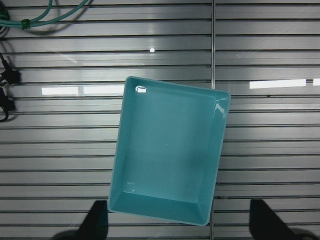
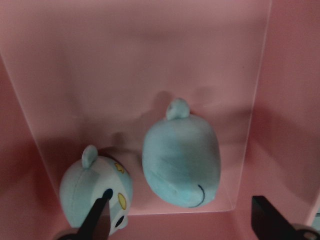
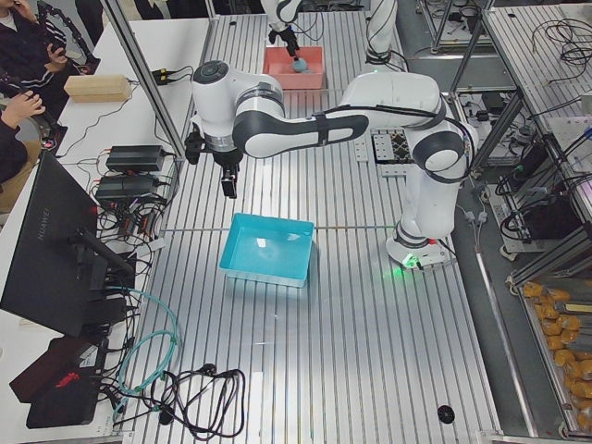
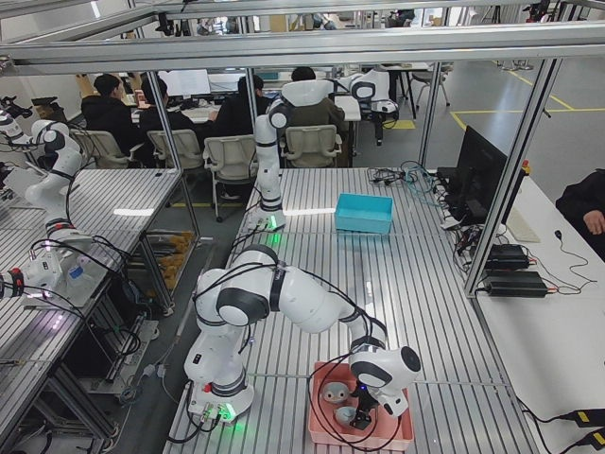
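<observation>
A pink bin (image 4: 326, 430) holds two pale blue plush toys: a rounded one (image 2: 180, 160) in the middle and one with a face (image 2: 82, 192) at lower left in the right wrist view. My right gripper is down at the bin over them, its fingers open, one beside the faced toy. My left gripper hangs open above and beside an empty teal tray (image 1: 167, 147), with nothing between its fingers.
Cables (image 3: 213, 407) lie at the near left of the slatted table; a monitor (image 3: 55, 250) stands along the left side. The table around the teal tray is mostly clear.
</observation>
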